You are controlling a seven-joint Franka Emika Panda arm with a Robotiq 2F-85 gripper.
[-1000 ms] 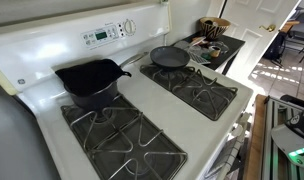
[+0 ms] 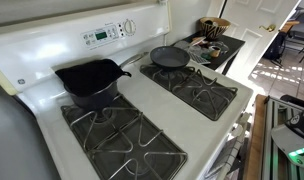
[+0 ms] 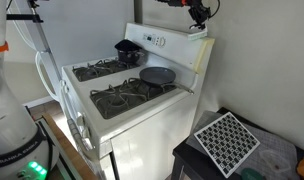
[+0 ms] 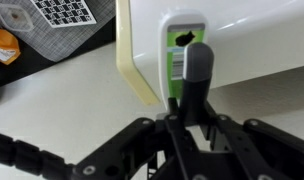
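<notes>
In the wrist view my gripper is closed around a dark grey, rounded piece (image 4: 198, 68) that juts out from between its fingertips. Just beyond that piece lies a white item with a green label (image 4: 178, 58); whether the two are joined cannot be told. In exterior view 2 the gripper (image 3: 199, 22) hangs at the top, over the right end of the stove's back panel (image 3: 172, 42). A small white thing (image 3: 197, 31) shows right beneath it. Exterior view 1 does not show the gripper.
On the white stove (image 2: 170, 105) stand a black pot (image 2: 92, 88) at the back left and a dark pan (image 2: 170, 58) at the back right. Right of the stove, a dark side table holds a black-and-white grid sheet (image 3: 227, 142). The front burners are bare.
</notes>
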